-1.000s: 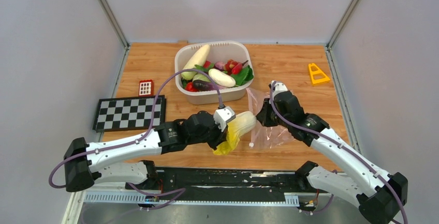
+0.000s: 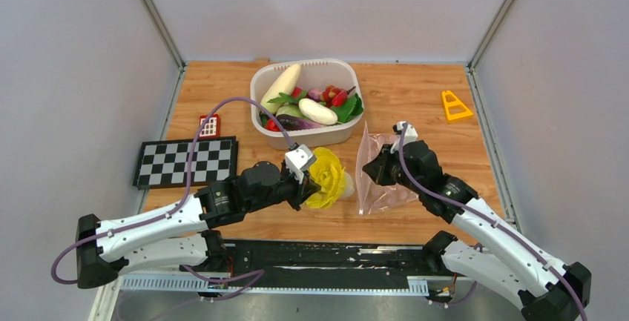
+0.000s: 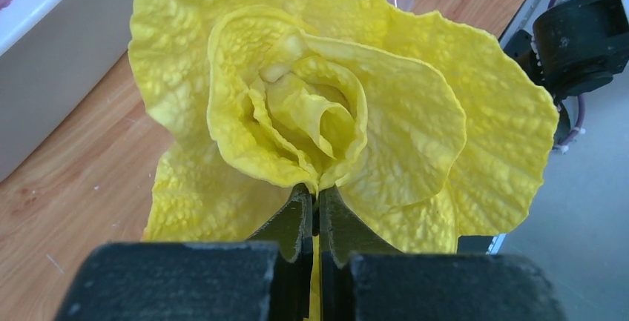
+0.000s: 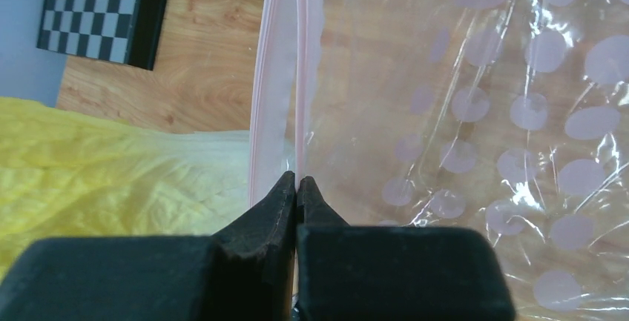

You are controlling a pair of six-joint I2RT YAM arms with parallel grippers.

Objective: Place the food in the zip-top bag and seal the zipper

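A yellow leafy cabbage [image 2: 325,171], with a pale base partly hidden, hangs from my left gripper, which is shut on its leaf edge; the ruffled top fills the left wrist view. Right of it is the clear zip top bag [image 2: 389,201] with pink zipper strips and dots. My right gripper is shut on the bag's zipper edge [image 4: 300,69]. In the right wrist view the cabbage [image 4: 89,180] lies left of the bag, outside it.
A white basket [image 2: 319,136] of vegetables stands at the back centre. A checkerboard [image 2: 185,159] and small red object [image 2: 209,130] are at the left, a yellow triangle [image 2: 452,116] at the back right. Table space is free right of the basket.
My left gripper has moved left with the cabbage, away from the bag, and the cabbage has turned. My right arm has shifted slightly rightward, the bag edge still at its fingers.
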